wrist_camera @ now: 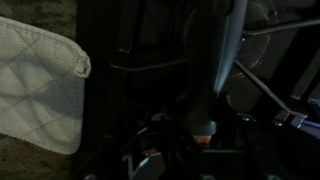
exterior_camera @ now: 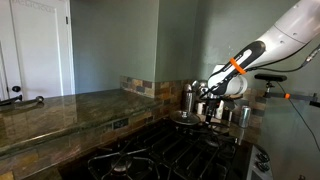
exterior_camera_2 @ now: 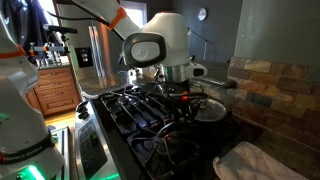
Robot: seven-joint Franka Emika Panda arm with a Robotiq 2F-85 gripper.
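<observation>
In the wrist view my gripper is shut on a long grey, handle-like object (wrist_camera: 222, 60). It runs upward from the fingers; the dark picture does not show what it is. Exterior view 2 has the gripper (exterior_camera_2: 190, 101) low over the stove's black grates (exterior_camera_2: 160, 145), near a round silver pan or lid (exterior_camera_2: 210, 109). The arm hides part of this area. From exterior view 1, the same round pan (exterior_camera: 184, 118) shows at the stove's far side, with the gripper just right of it.
A white quilted cloth (exterior_camera_2: 255, 163) lies on the counter beside the stove. Several bottles and containers (exterior_camera: 238, 115) stand by the tiled wall behind the arm. The long stone countertop (exterior_camera: 80, 113) is largely clear.
</observation>
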